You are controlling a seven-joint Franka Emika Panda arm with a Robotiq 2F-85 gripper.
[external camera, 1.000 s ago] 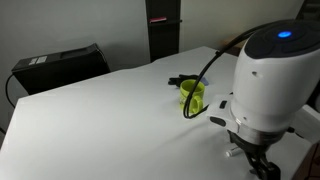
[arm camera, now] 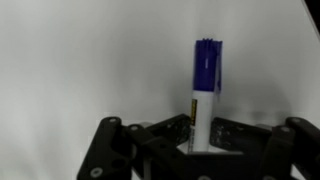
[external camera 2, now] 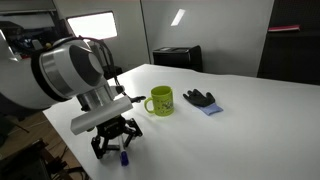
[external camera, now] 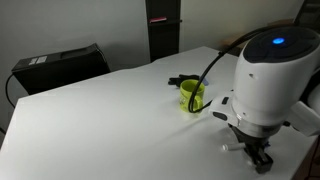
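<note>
A white marker with a blue cap (arm camera: 207, 65) lies lengthwise in the wrist view, and its white barrel (arm camera: 201, 115) runs down between the finger pads of my gripper. The pads flank the barrel closely on both sides; whether they press on it I cannot tell. In exterior view 2 the gripper (external camera 2: 116, 146) is low at the table's near left, with the blue cap (external camera 2: 124, 158) showing by its fingers. Exterior view 1 shows the gripper (external camera: 258, 157) close to the table at the right, its fingertips partly hidden.
A green mug (external camera 2: 159, 102) stands behind the gripper. Beyond it lies a black glove with a blue-grey cuff (external camera 2: 210, 109). The white table (external camera: 110, 125) is bare across its middle. A black box (external camera: 60, 68) stands at its far left.
The arm has come slightly lower and to the left in exterior view 1, and its fingers have shifted a little. The mug and the other objects have stayed put.
</note>
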